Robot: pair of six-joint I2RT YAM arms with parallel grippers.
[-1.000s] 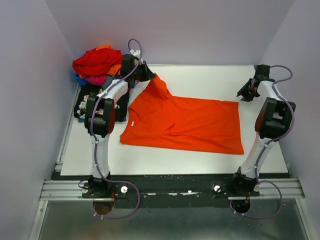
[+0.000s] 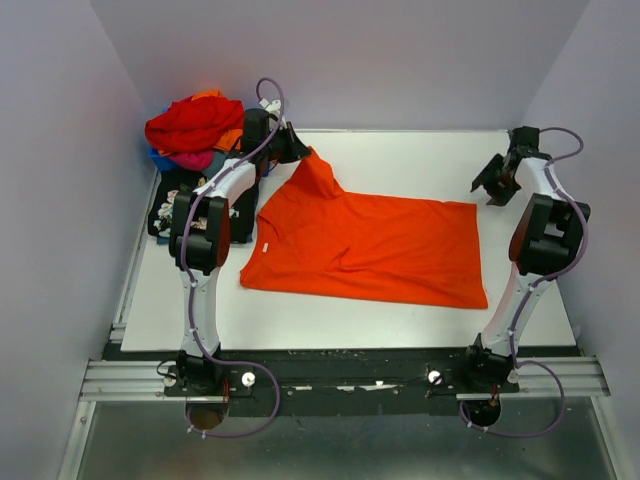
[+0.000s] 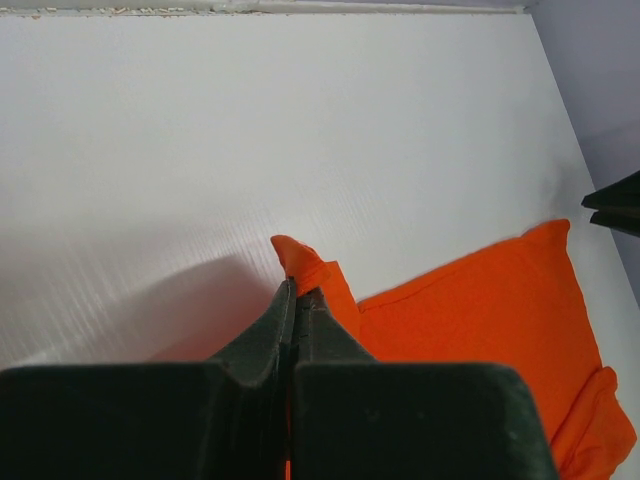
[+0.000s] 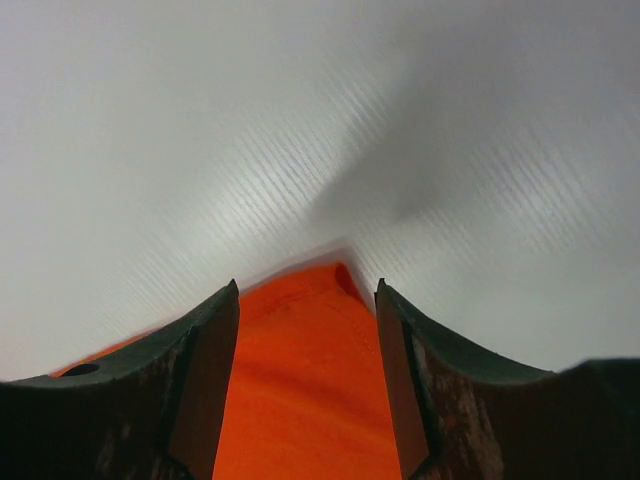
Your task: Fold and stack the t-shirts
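An orange t-shirt (image 2: 390, 245) lies spread over the middle of the table, its upper left corner raised. My left gripper (image 2: 308, 153) is shut on that corner, and a bit of orange cloth (image 3: 300, 262) pokes out past its fingertips in the left wrist view. At the shirt's upper right corner, my right gripper (image 2: 481, 196) hovers just off the cloth. In the right wrist view its fingers (image 4: 212, 350) stand apart, with the shirt's corner (image 4: 338, 280) showing below and between them, not gripped.
A heap of clothes (image 2: 195, 125), red on top, fills a blue bin (image 2: 160, 160) at the back left. Dark flowered cloth (image 2: 165, 205) lies in front of it, beside the left arm. The white table (image 2: 400, 160) is bare behind and in front of the shirt.
The right gripper has shifted and turned slightly near the shirt's corner, and its fingers look farther apart. My left gripper and the shirt look unchanged.
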